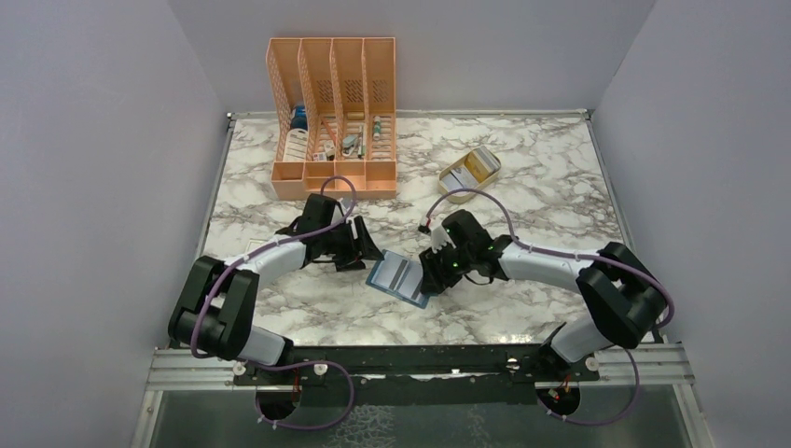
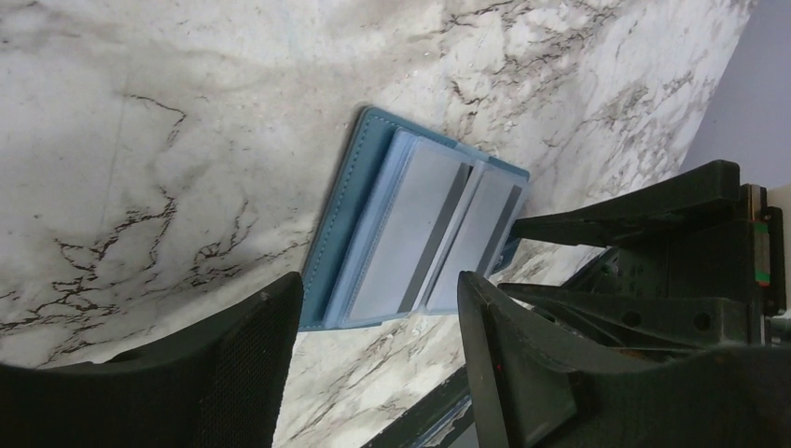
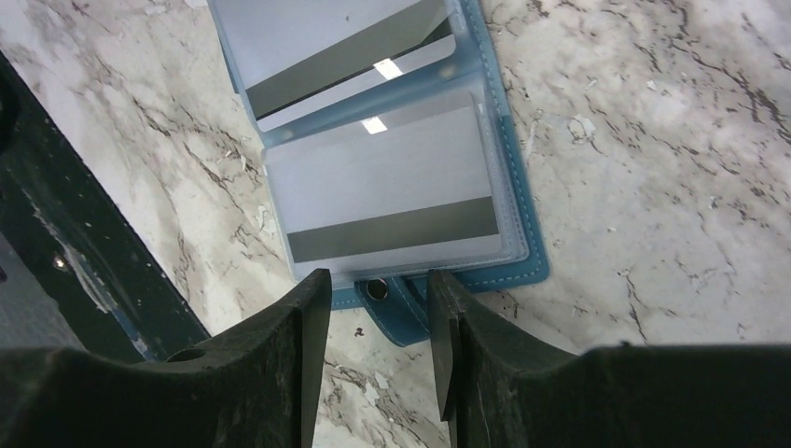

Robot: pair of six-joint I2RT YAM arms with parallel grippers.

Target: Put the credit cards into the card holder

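The blue card holder [image 1: 398, 278] lies spread open in the middle of the table. White cards with dark stripes, one [image 3: 384, 177] on its right side and another [image 2: 408, 229] on its left side, lie under clear pockets. Over the holder's left end, my left gripper is open, nothing between its fingers. My right gripper stands open at the right end. Its fingers appear either side of the short blue strap [image 3: 398, 313] with a round snap, not closed on it. From above, the right gripper hides that strap.
A pink divided organizer [image 1: 350, 182] with small items stands at the back left. Toward the back right is a small yellowish box [image 1: 457, 191] holding cards. Bare marble surrounds the holder at front and right.
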